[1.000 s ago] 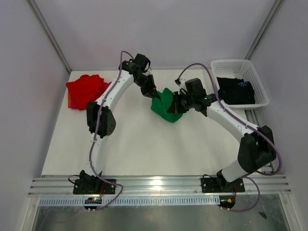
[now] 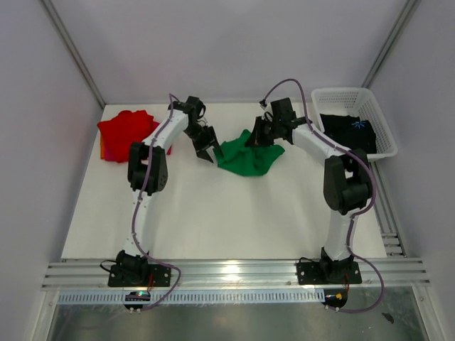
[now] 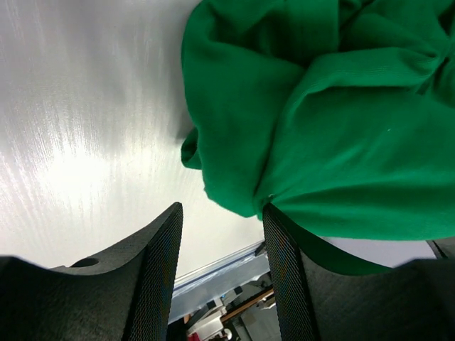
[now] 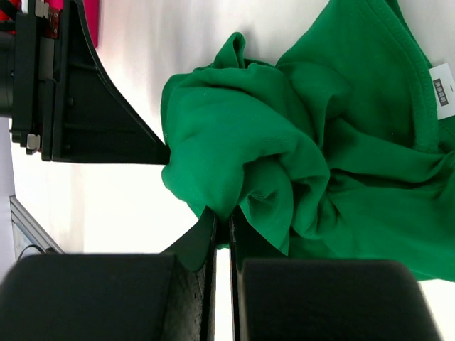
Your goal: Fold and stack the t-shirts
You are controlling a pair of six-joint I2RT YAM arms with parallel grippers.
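Observation:
A crumpled green t-shirt (image 2: pixel 249 161) lies bunched near the middle of the table, a white label showing on it in the right wrist view. My right gripper is shut on a fold of the green cloth. At the shirt's left edge, my left gripper (image 2: pixel 213 148) stands open; in the left wrist view the green fabric (image 3: pixel 234 135) lies beyond and beside its spread fingers (image 3: pixel 160 263). Whether cloth touches the right-hand finger there I cannot tell.
Red folded cloth (image 2: pixel 126 133) is piled at the back left, with some orange at its edge. A white basket (image 2: pixel 384 138) at the back right holds black cloth (image 2: pixel 348 133). The front of the table (image 2: pixel 227 220) is bare.
My left gripper has moved left and opened, with the shirt's left part now lower and spread further. The right gripper has shifted slightly back and stays on the cloth.

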